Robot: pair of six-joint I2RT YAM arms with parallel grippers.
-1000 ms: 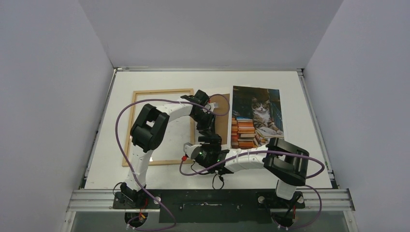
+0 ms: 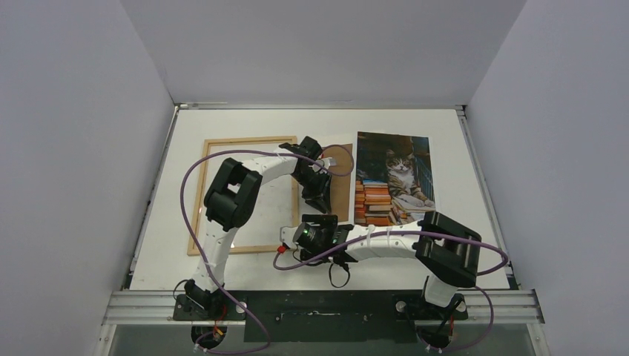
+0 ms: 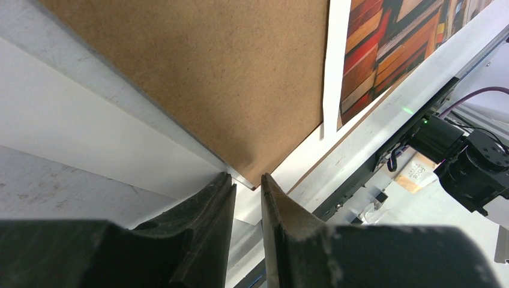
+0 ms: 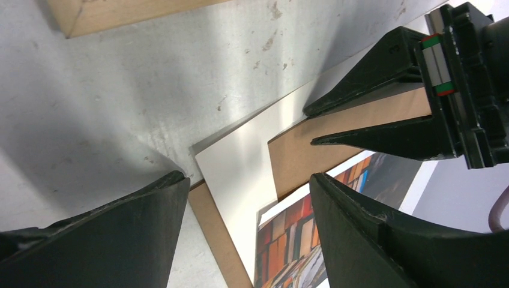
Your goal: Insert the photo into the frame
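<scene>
The wooden frame [image 2: 248, 249] lies at left, the cat photo [image 2: 397, 178] at right, with the brown backing board [image 2: 339, 196] between them on white sheeting. My left gripper is at the board's edge, its fingertips close around the corner seen in the left wrist view; the exact contact is unclear. My right gripper is low at the near end of the board, fingers apart over a white strip [image 4: 237, 174], nothing clearly held. The left gripper's black fingers also show at upper right in the right wrist view.
Both arms crowd the middle of the white table [image 2: 467, 185], close to each other. Free table shows along the left and right sides and at the back. Purple cables loop over both arms.
The right arm has shifted slightly downward in the top view, toward the table's front edge. The left arm has barely moved.
</scene>
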